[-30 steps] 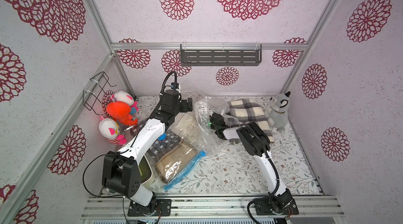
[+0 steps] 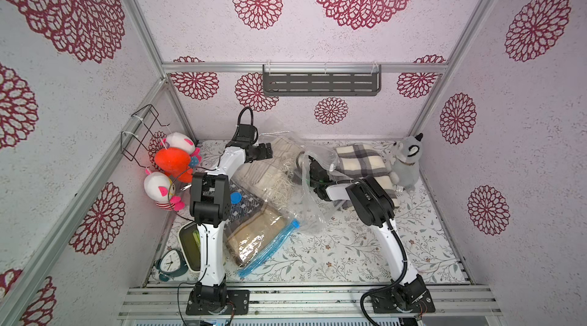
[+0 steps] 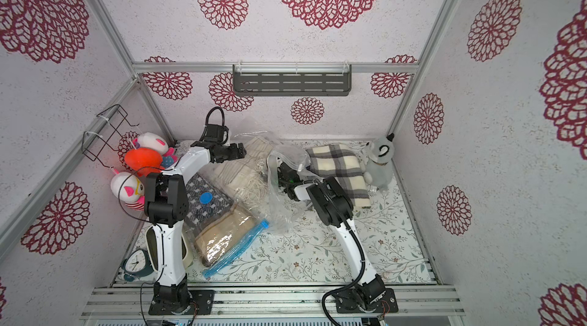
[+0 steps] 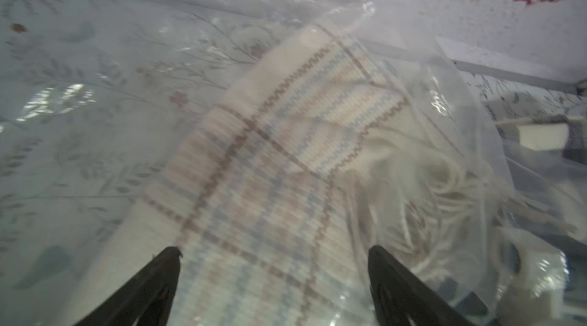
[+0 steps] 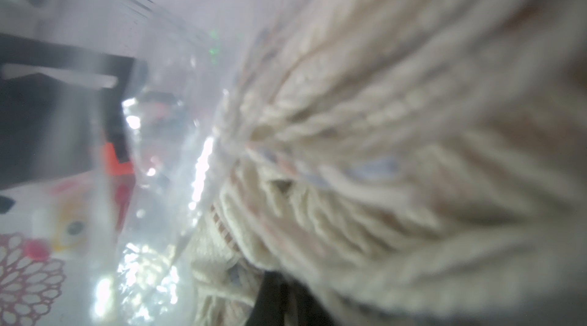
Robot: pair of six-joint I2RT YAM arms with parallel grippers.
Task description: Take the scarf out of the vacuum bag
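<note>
A cream plaid scarf (image 2: 263, 176) with fringe lies in a clear vacuum bag (image 2: 311, 216) at the table's middle; the left wrist view shows its stripes (image 4: 275, 161) under plastic. My left gripper (image 2: 264, 151) is open above the scarf's back part, its fingers apart with nothing gripped (image 4: 275, 283). My right gripper (image 3: 282, 174) is inside the crumpled plastic at the fringe's right. In the right wrist view it is shut at the bottom edge, beside the fringe (image 5: 397, 216); whether threads are caught is unclear.
A sealed bag (image 2: 256, 234) with folded textiles lies front left. A black-and-white plaid cloth (image 2: 360, 161) and grey plush toy (image 2: 404, 164) are at back right. Plush toys (image 2: 174, 164), a container (image 2: 188, 243) and a clock (image 2: 171, 264) line the left. The front right is clear.
My left arm has shifted and straightened. The bag's plastic by my right gripper has spread out from its earlier bunched shape; the right arm barely moved.
</note>
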